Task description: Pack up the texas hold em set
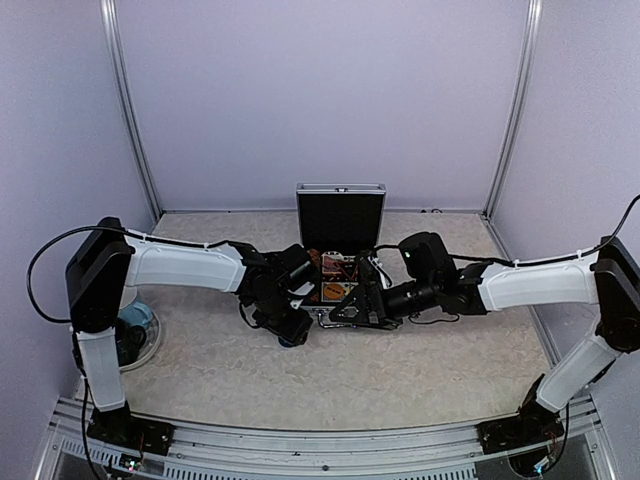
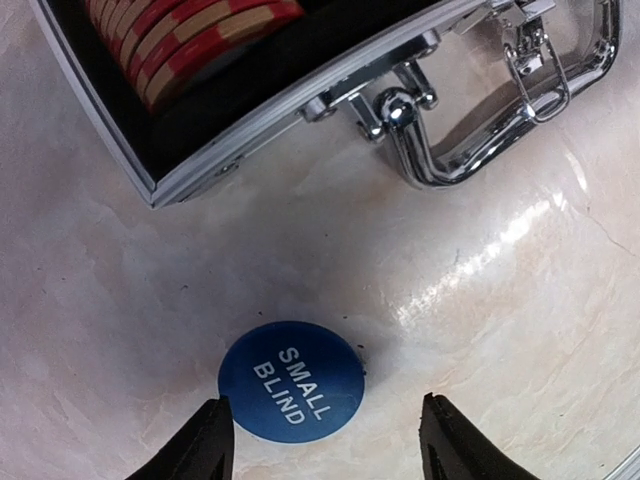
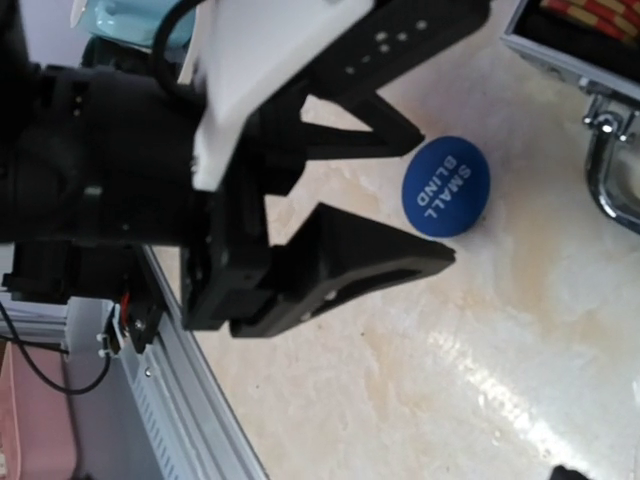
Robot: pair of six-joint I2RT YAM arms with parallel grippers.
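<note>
An open aluminium case (image 1: pixel 340 215) with chips and other items sits at the back centre; its front corner, red chips (image 2: pixel 200 40) and chrome handle (image 2: pixel 450 170) show in the left wrist view. A blue "SMALL BLIND" disc lies on the table before the case, also in the right wrist view (image 3: pixel 446 186). My left gripper is over the disc, fingers apart on either side with nothing held. My right gripper (image 1: pixel 350 305) is at the case's front right; in the top view its fingers are hard to make out.
A tray (image 1: pixel 140 340) with light-blue and dark items stands at the left edge, behind the left arm. The front of the table (image 1: pixel 330 385) and the back right are mostly clear. A cable lies right of the case.
</note>
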